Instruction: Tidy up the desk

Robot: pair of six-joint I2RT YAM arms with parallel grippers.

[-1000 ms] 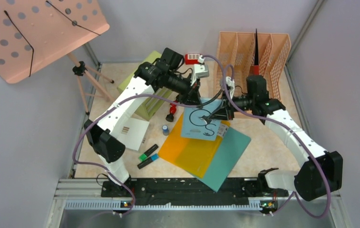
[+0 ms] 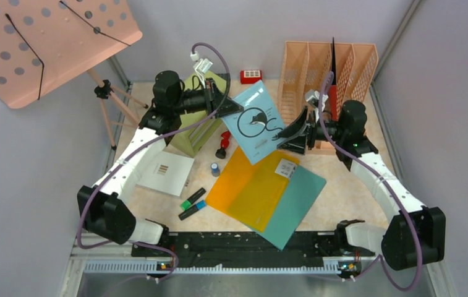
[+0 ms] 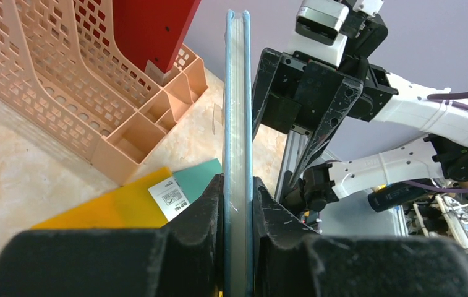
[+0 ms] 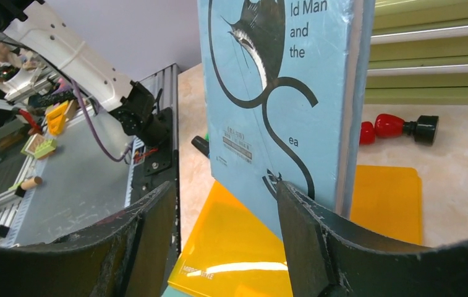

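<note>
My left gripper (image 2: 231,106) is shut on a light blue "Old Man and the Sea" book (image 2: 256,124), seen edge-on in the left wrist view (image 3: 238,124) and by its cover in the right wrist view (image 4: 268,105). My right gripper (image 2: 290,133) is part open beside the book's lower right, with no book between its fingers. Orange (image 2: 231,185) and teal (image 2: 299,210) folders lie overlapped below. A pink slotted organizer (image 2: 296,68) at the back right holds a red item (image 3: 148,28).
A green rack (image 2: 191,136), red dumbbell-like object (image 2: 224,143), blue bottle (image 2: 215,169), two markers (image 2: 193,209) and white book (image 2: 160,173) are on the left. A red device (image 2: 251,76) stands at the back. Desk is clear at the right front.
The book has risen and moved toward the back, turning, with my left gripper drawing back up and left. My right gripper has separated from it and shifted slightly up.
</note>
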